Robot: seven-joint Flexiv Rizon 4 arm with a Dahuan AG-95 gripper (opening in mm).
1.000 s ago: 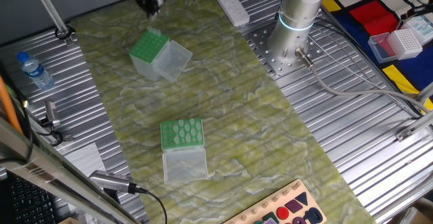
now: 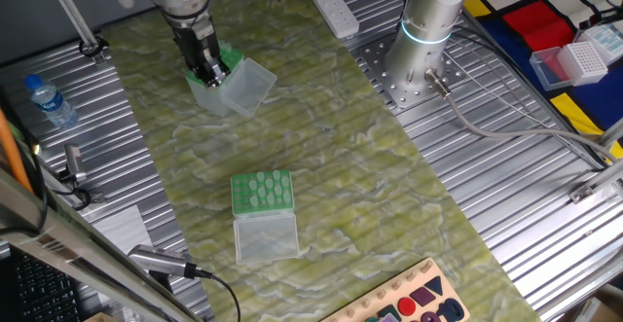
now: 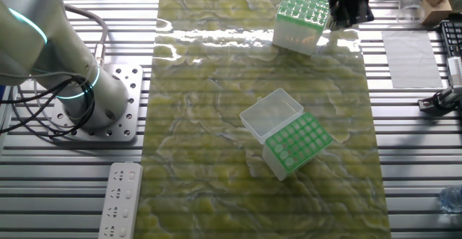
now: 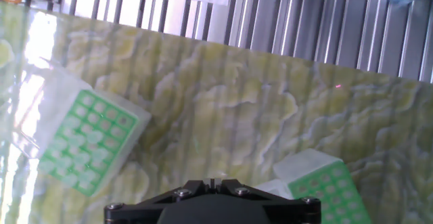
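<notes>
In exterior view 1, my gripper appears in front of the back tube box, overlapping its green rack. That box has a clear lid folded open. A second box with a green rack and several pale tubes stands nearer the middle, its lid open too. In exterior view 2, the gripper is beside the tubed box in the picture; a few tubes show in the other rack. In the wrist view, the gripper is shut, nothing visible between its fingertips.
A wooden shape board lies at the front edge in exterior view 1. A power strip and the robot's base are to the right; a water bottle stands left. Green mat between is clear.
My arm has come down from the top of exterior view 1 toward the viewer, so the gripper now overlaps the back box. Both boxes have stayed where they were.
</notes>
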